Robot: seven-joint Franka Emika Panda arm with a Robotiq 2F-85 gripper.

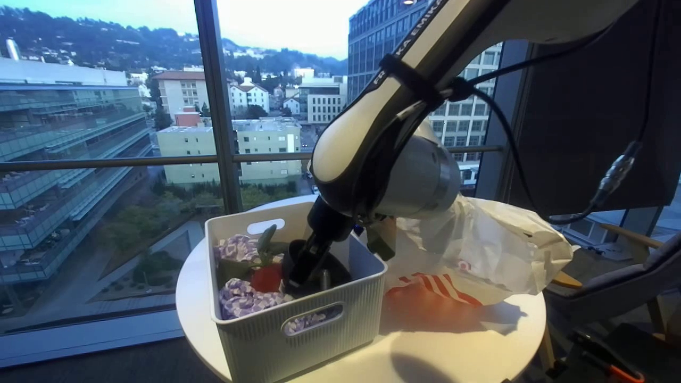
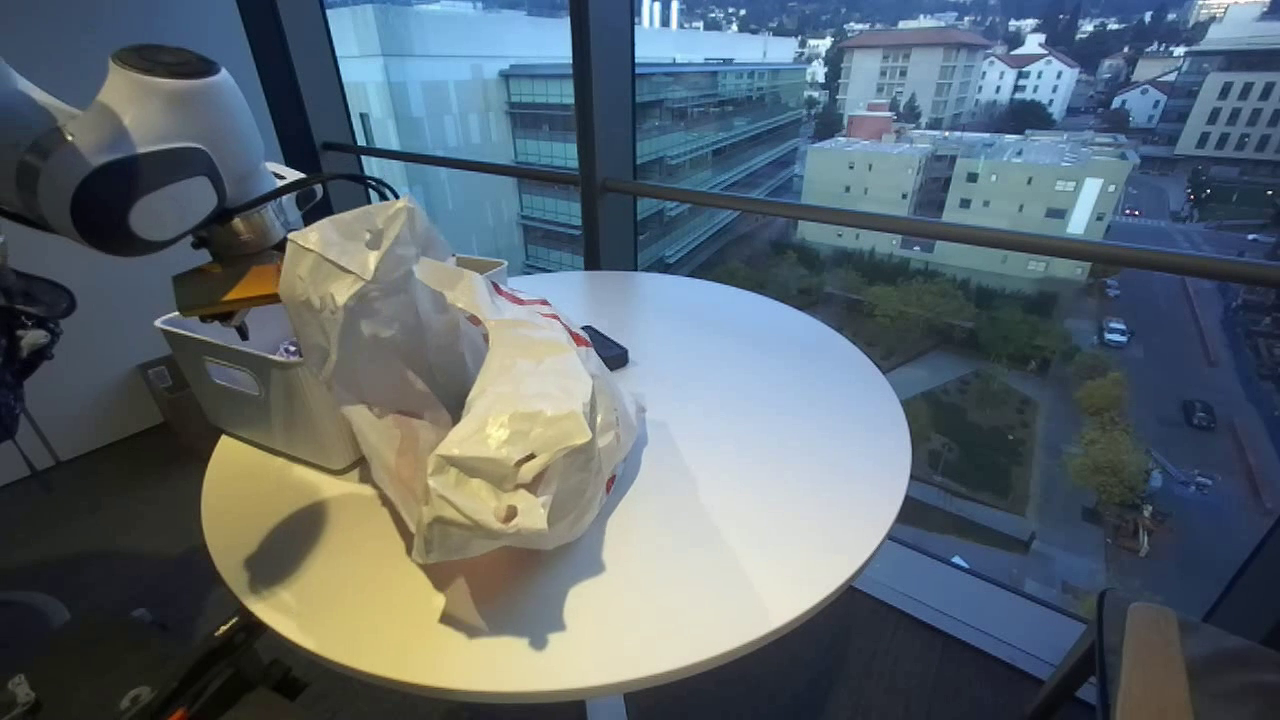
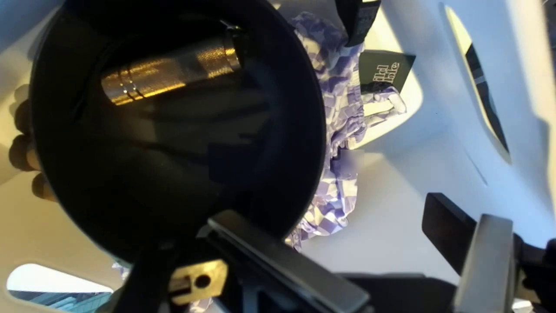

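In the wrist view my gripper is open, its two fingers wide apart and nothing held between them. One finger overlaps the near edge of a large black bowl (image 3: 167, 167); the other is over the bin's pale floor. Whether that finger touches the bowl cannot be told. A shiny metal cylinder (image 3: 172, 70) lies inside the bowl. From exterior view 1, the gripper (image 1: 300, 274) reaches down into the white bin (image 1: 300, 344), in front of the bowl (image 1: 336, 271), which sits tilted there. Exterior view 2 hides the gripper's fingertips behind the bin wall.
Purple-and-white checked cloth (image 1: 246, 299), a red item (image 1: 266, 278) and green leaf-like pieces (image 1: 265, 241) share the bin. A crumpled white plastic bag (image 2: 516, 444) stands beside it. Near the bag is a dark phone-like object (image 2: 606, 348). Much of the round table (image 2: 744, 480) is bare.
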